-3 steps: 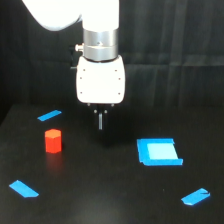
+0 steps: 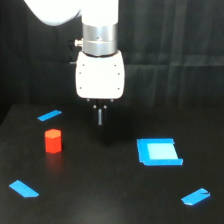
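Observation:
A red block (image 2: 53,141) stands on the dark table at the left. To the right, blue tape frames a pale square (image 2: 161,151) on the table. My gripper (image 2: 99,116) hangs between the two, farther back and apart from both, under its white hand (image 2: 100,77). The fingers are dark against a dark background, so how far apart they stand cannot be made out. Nothing held shows below the hand.
Blue tape strips lie at the back left (image 2: 49,115), front left (image 2: 23,188) and front right (image 2: 195,197). A black curtain (image 2: 175,55) hangs behind. The table's middle and front are clear.
My hand sits slightly higher in the view than a second ago. The red block and the taped square have not moved.

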